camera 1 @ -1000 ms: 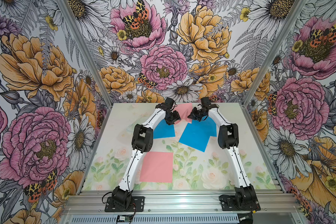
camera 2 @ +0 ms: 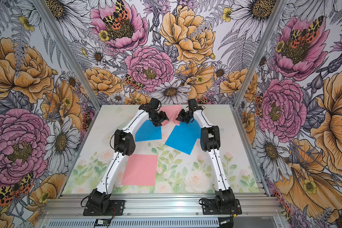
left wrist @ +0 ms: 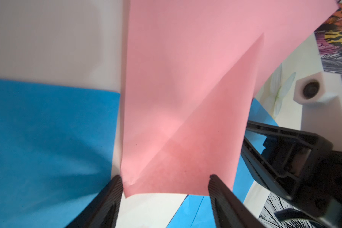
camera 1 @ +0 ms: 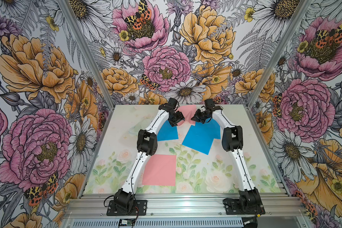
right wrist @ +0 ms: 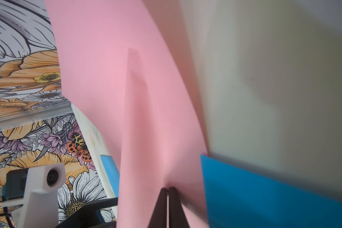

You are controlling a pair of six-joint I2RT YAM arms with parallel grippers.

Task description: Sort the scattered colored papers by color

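A pink paper (camera 1: 186, 110) lies at the back middle of the table, creased and partly raised between my two grippers. My left gripper stands open over its near corner, one finger at each side, not closed on it. In the right wrist view my right gripper is shut, its fingertips together on a fold of the pink paper (right wrist: 140, 114). Blue papers lie under the arms: one at left (camera 1: 167, 133) and an overlapping pair (camera 1: 198, 139) at right. Another pink paper (camera 1: 159, 169) lies flat near the front left.
The floral table top (camera 1: 201, 172) is clear at front middle and front right. Its left side is otherwise free of papers. Both grippers are close together at the back, near the patterned wall (camera 1: 166, 70).
The left arm has shifted slightly, its elbow a little to the right. The right arm and the flat papers look unmoved.
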